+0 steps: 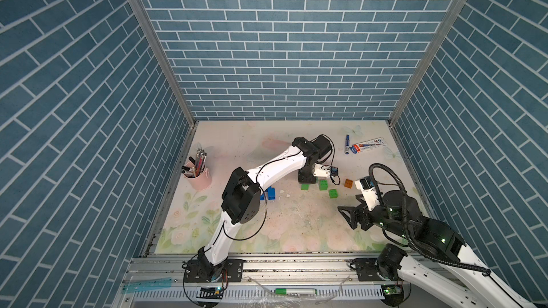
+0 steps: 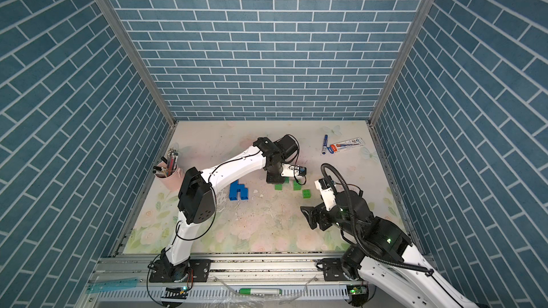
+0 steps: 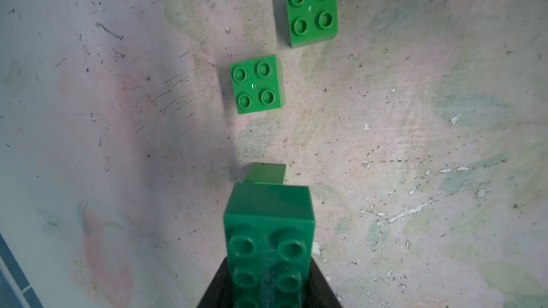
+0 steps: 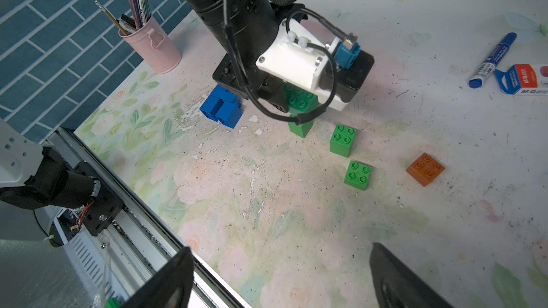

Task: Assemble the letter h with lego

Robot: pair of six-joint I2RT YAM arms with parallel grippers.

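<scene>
My left gripper [image 1: 308, 176] is shut on a green brick piece [image 3: 268, 205], held above a green brick [image 3: 265, 172] on the table, which it partly hides in the left wrist view. Two more green bricks, lie separately nearby, with an orange brick [image 4: 425, 168] to their right. A blue brick assembly [image 2: 242, 192] rests left of the green ones. My right gripper [image 2: 314, 215] hangs open and empty over the front right of the table; its fingertips are blurred at the bottom of the right wrist view.
A pink pen cup [image 1: 199, 179] stands at the left edge. A blue marker [image 1: 347, 144] and a flat packet [image 1: 368, 145] lie at the back right. The front middle of the table [image 1: 251, 137] is clear.
</scene>
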